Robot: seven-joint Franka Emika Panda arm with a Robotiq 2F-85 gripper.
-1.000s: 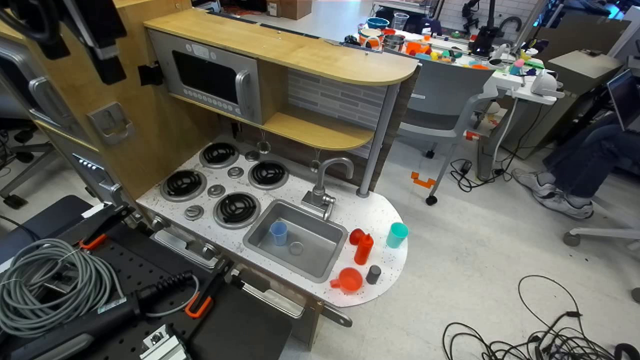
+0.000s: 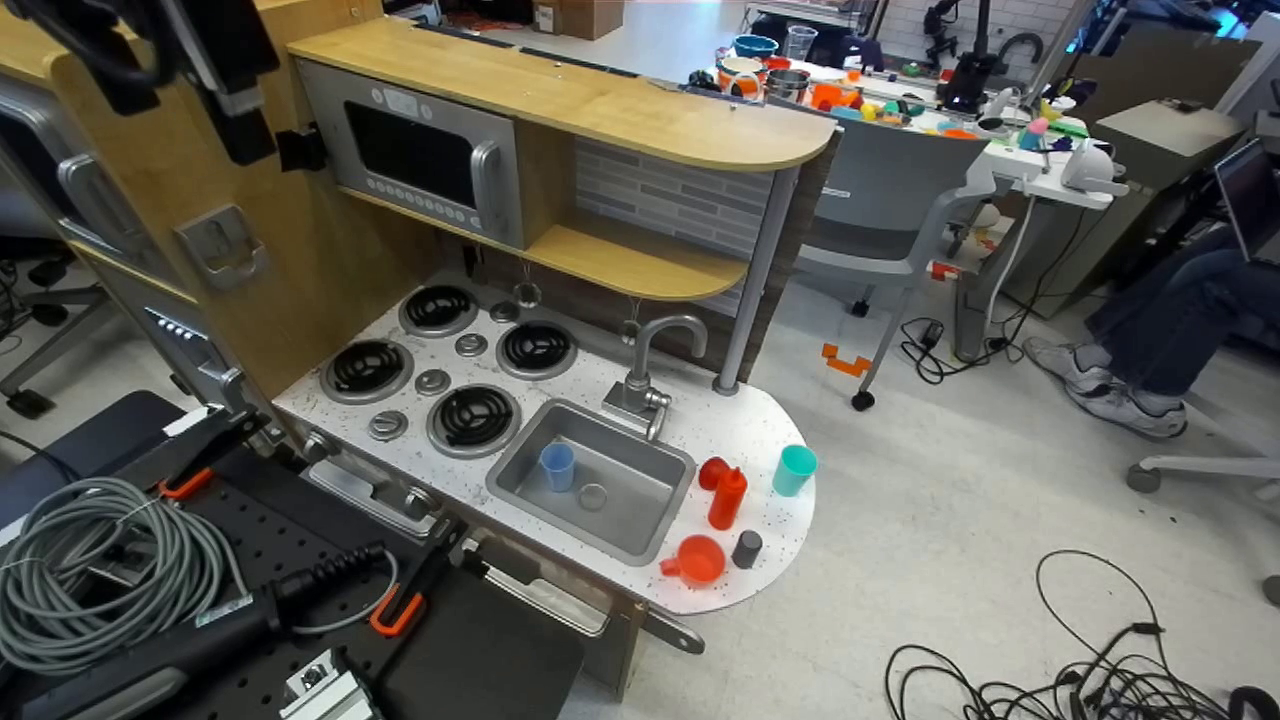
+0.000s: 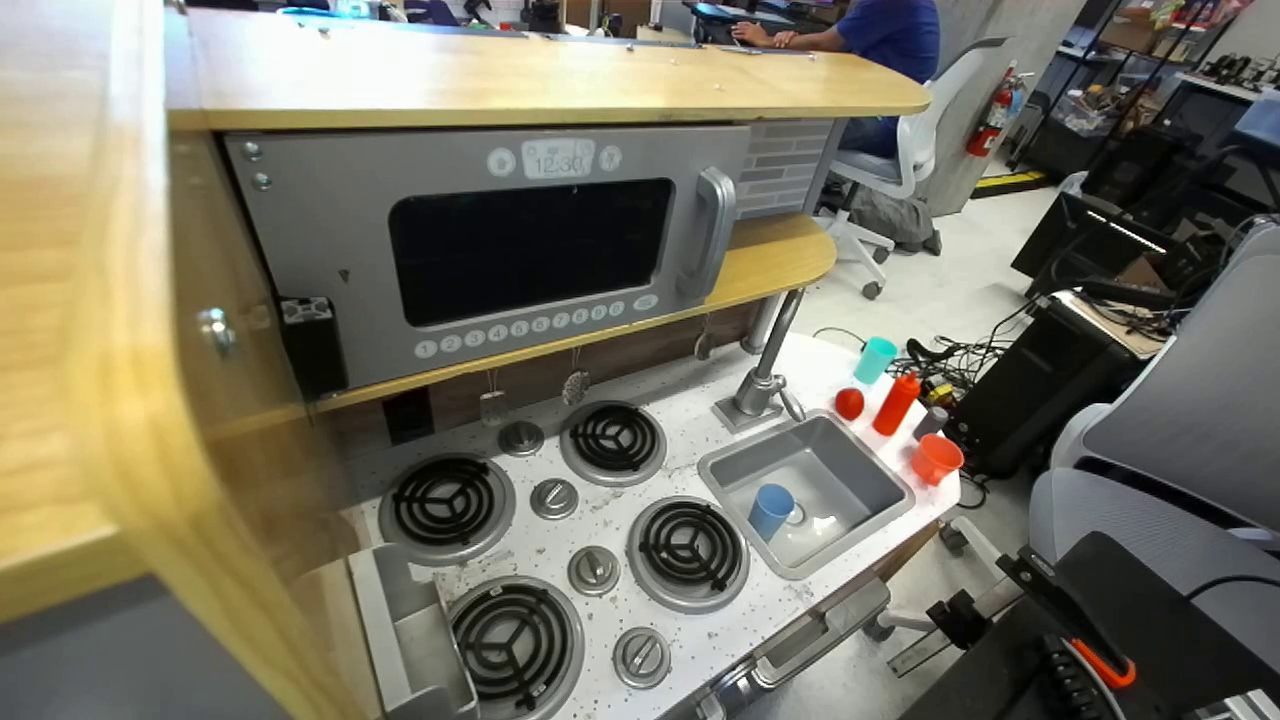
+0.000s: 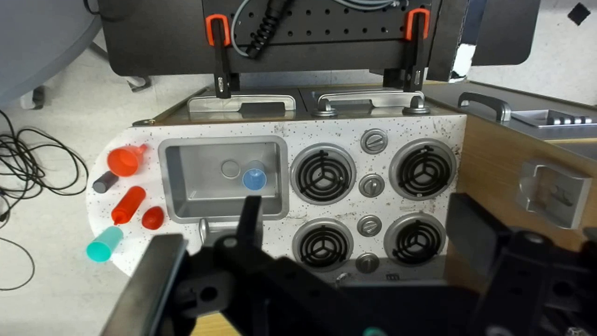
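High above the toy kitchen hangs my gripper, open, its two dark fingers wide apart with nothing between them. Only dark parts of the arm show at the top left of exterior view 1. A blue cup (image 4: 254,177) stands inside the grey sink (image 2: 510,486). On the white counter's rounded end are an orange-red mug (image 2: 697,560), a red bottle (image 2: 727,500), a small round red item (image 4: 152,218), a dark grey cylinder (image 2: 746,550) and a teal cup (image 2: 793,470). All of these lie well away from the fingers.
Several black-coiled burners (image 4: 322,173) with knobs fill the stove side. A grey faucet (image 2: 648,366) rises behind the sink. The microwave (image 3: 516,240) is closed, under a wooden shelf top (image 3: 540,84). A wooden side panel (image 2: 192,180) bounds the stove end.
In exterior view 1 the dark arm parts at the top left have shifted slightly right and up. The objects on the counter and in the sink stay where they were.
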